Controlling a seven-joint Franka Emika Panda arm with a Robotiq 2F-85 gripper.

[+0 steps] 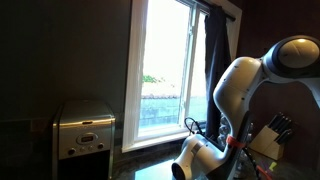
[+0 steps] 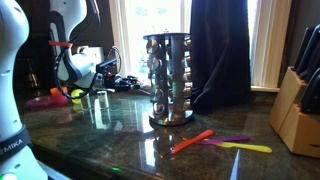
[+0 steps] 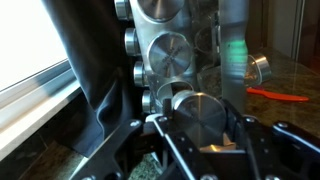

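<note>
In the wrist view, my gripper is shut on a small jar, whose round metal lid [image 3: 200, 112] faces the camera between the dark fingers. Behind it stands the spice rack [image 3: 165, 40], a column of jars with round metal lids. The same spice rack [image 2: 171, 80] is upright on the counter in exterior view 2, with the arm [image 2: 75, 68] over to its left. From exterior view 1, the arm's lower part [image 1: 205, 158] reaches down near the bottom edge; the fingers and the jar are hidden there.
A red utensil [image 2: 192, 141], a purple utensil [image 2: 225, 139] and a yellow utensil [image 2: 247, 147] lie right of the rack. The knife block [image 2: 300, 115] stands at the far right. A dark curtain [image 2: 222, 55] hangs behind. Bare counter [image 2: 110, 130] lies in front.
</note>
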